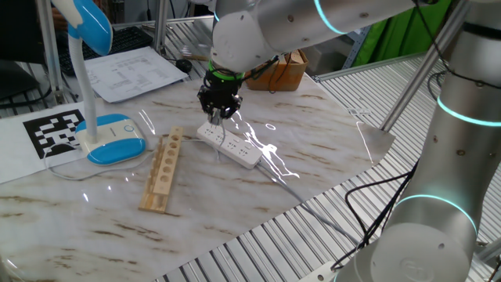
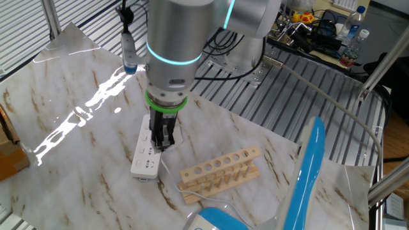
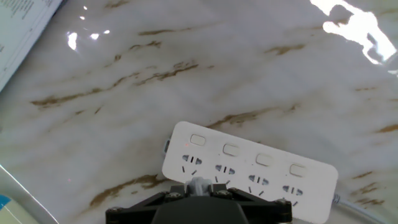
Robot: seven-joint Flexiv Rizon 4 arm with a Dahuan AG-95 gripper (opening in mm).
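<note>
My gripper (image 1: 215, 117) is over the end of the white power strip (image 1: 229, 146) farther from its grey cord. A small grey-white plug (image 3: 199, 186) sits between the fingertips in the wrist view, and the gripper is shut on it. From there a thin pale cable (image 1: 224, 135) hangs down over the strip. In the second exterior view the gripper (image 2: 161, 148) covers part of the strip (image 2: 146, 167). Detail shows in the wrist view: a row of switches and sockets on the strip (image 3: 273, 180). Whether the plug touches a socket, I cannot tell.
A wooden test-tube rack (image 1: 163, 172) lies beside the strip. The blue and white lamp (image 1: 113, 141) stands left of it, its cable (image 2: 171, 176) crossing the table. Papers (image 1: 133, 74) and a cardboard box (image 1: 278, 74) lie toward the back. The marble-patterned front area is clear.
</note>
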